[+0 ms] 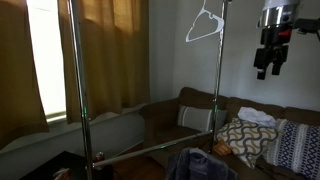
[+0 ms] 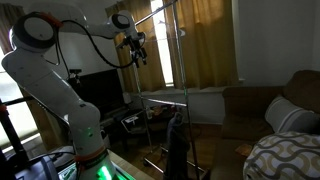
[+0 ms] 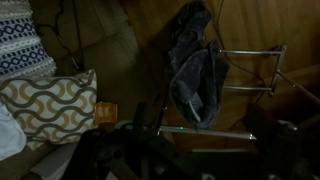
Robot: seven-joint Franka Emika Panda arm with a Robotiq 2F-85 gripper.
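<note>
My gripper point(image 1: 268, 70) is raised high above the sofa side of the room in exterior view 1, pointing down. Its fingers stand apart with nothing visible between them, so it is open. A white hanger point(image 1: 205, 25) hangs near the rack's right post, to the left of the gripper and apart from it. Low by the rack is a dark garment point(image 1: 200, 165), which also shows as a draped dark cloth point(image 2: 177, 145) in exterior view 2. From above, the wrist view shows the same garment point(image 3: 195, 85) far below the dark fingers.
A metal rack point(image 1: 80, 85) with tall posts and a low crossbar stands in front. Behind it are a brown sofa point(image 1: 165, 115), a patterned pillow point(image 1: 245, 137) and a white cloth point(image 1: 256, 117). Yellow curtains point(image 1: 115, 55) flank the window. Open air surrounds the gripper.
</note>
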